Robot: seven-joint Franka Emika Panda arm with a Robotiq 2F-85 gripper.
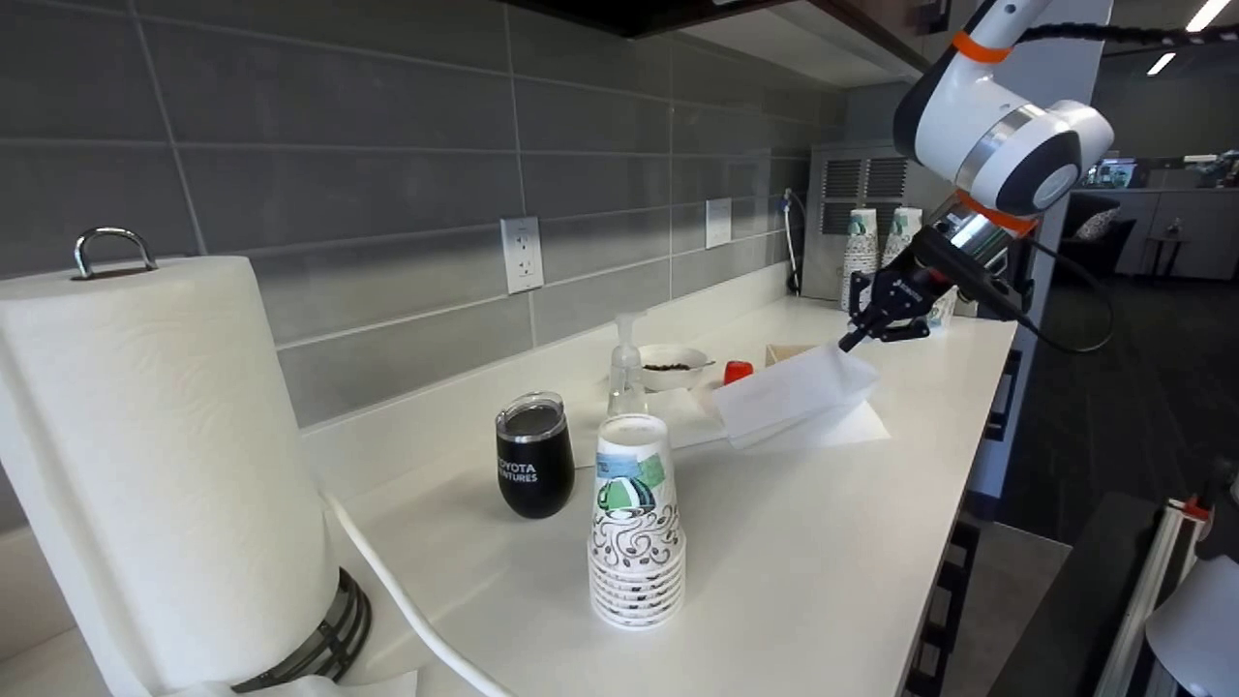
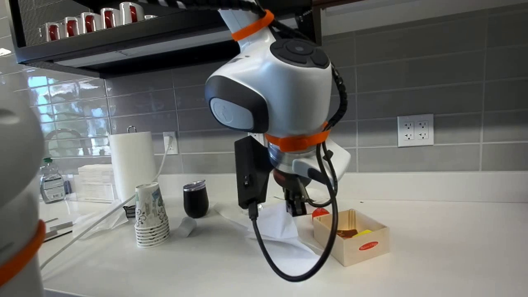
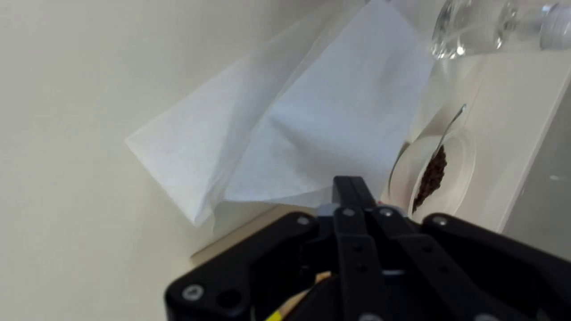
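A thin white paper sheet (image 1: 784,395) is partly raised off the counter, its upper edge at my fingertips. My gripper (image 1: 845,345) is shut on that edge; in the wrist view the closed gripper overlaps the sheet (image 3: 332,117), so the pinched bit is mostly hidden. The sheet's folded lower part (image 3: 214,128) spreads over the counter. Seen from exterior view 2, the paper (image 2: 277,222) hangs beside the gripper (image 2: 297,210).
A light wooden box (image 2: 359,247) with small items sits close to the paper. Behind are a red object (image 1: 738,372), a white bowl (image 3: 460,166) with dark bits and a spoon, and a clear pump bottle (image 1: 627,372). Stacked cups (image 1: 636,523) and a black tumbler (image 1: 534,459) stand farther off.
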